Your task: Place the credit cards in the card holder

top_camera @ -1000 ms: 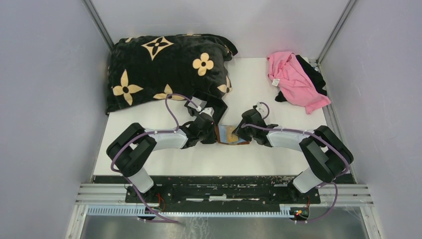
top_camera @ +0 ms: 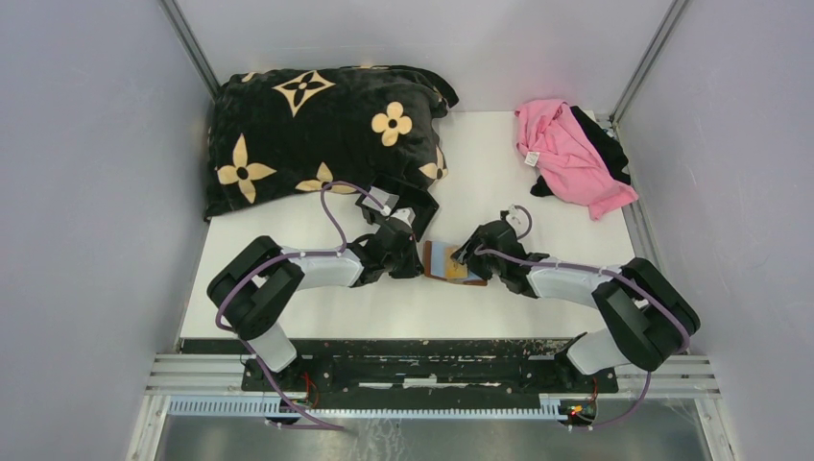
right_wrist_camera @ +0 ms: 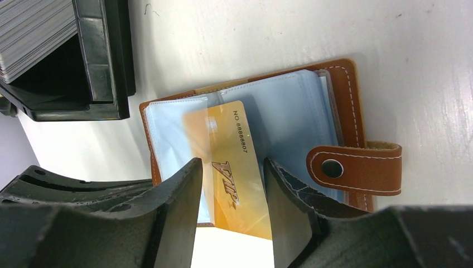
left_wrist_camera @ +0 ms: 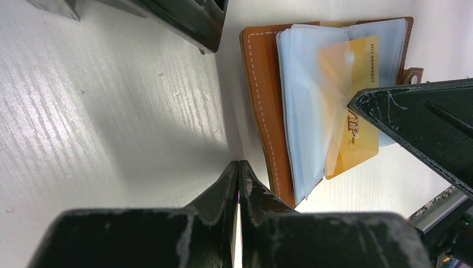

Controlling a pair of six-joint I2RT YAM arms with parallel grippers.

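Observation:
The brown leather card holder (top_camera: 430,259) with clear blue sleeves lies on the table between my grippers. A yellow card (right_wrist_camera: 231,173) sits on it, partly under a clear sleeve. My right gripper is open over the holder, its fingers either side of the card. My left gripper is shut just left of the holder; what is between its fingers is hard to make out. A black box (right_wrist_camera: 100,56) with a stack of grey cards (right_wrist_camera: 33,33) stands behind the holder to the left.
A black patterned cushion (top_camera: 317,134) fills the back left. Pink and black cloths (top_camera: 566,163) lie at the back right. The table front is clear.
The right arm and gripper have shifted a little rightward, and the card holder with its card has moved slightly right too, away from the left gripper. The left arm looks still.

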